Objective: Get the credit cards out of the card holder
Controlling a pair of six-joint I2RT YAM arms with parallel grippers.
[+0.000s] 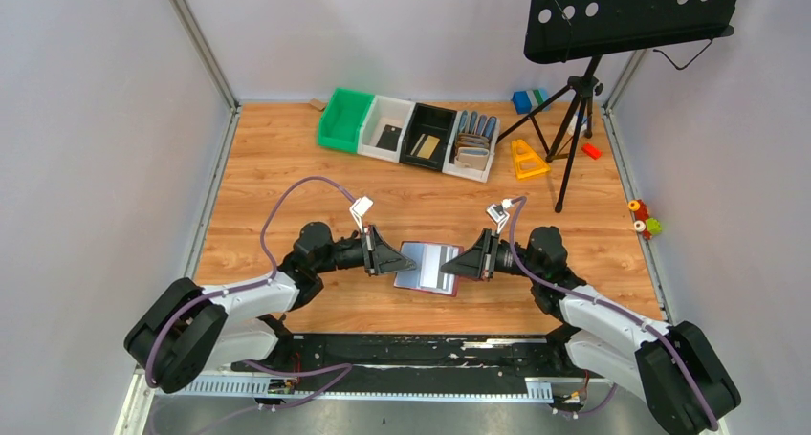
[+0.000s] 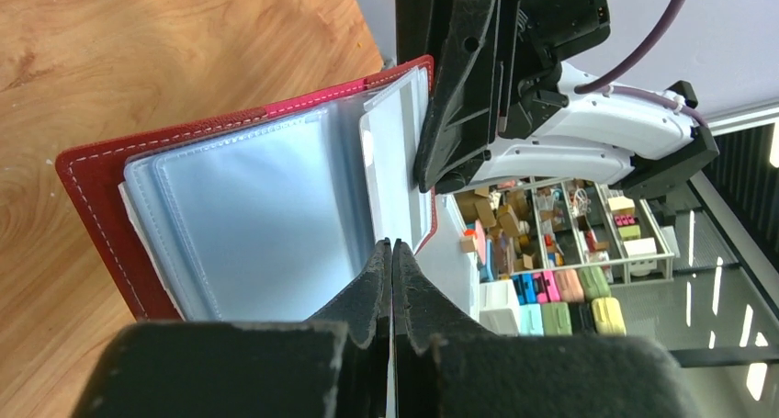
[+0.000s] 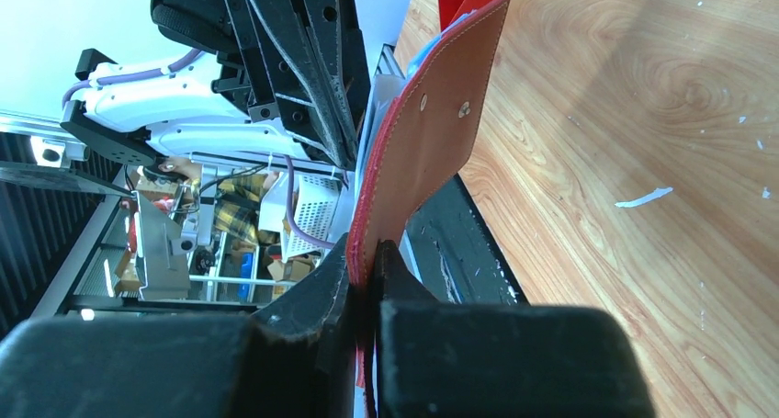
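The red leather card holder point(image 1: 426, 268) lies open between the grippers over the table's front middle, its clear sleeves point(image 2: 248, 216) and a white sleeve or card edge point(image 2: 395, 161) facing the left wrist camera. My right gripper point(image 1: 449, 266) is shut on the holder; in the right wrist view the red cover point(image 3: 432, 115) runs down between its fingertips. My left gripper point(image 1: 402, 263) is shut just left of the holder, with nothing seen between its fingertips in front of the sleeves. Whether cards are inside the sleeves is hard to tell.
A row of green, white, black and white bins point(image 1: 387, 129) stands at the back. A music stand point(image 1: 631, 19), a yellow piece point(image 1: 526, 163) and small toys point(image 1: 646, 220) occupy the right side. The middle and left of the table are mostly clear.
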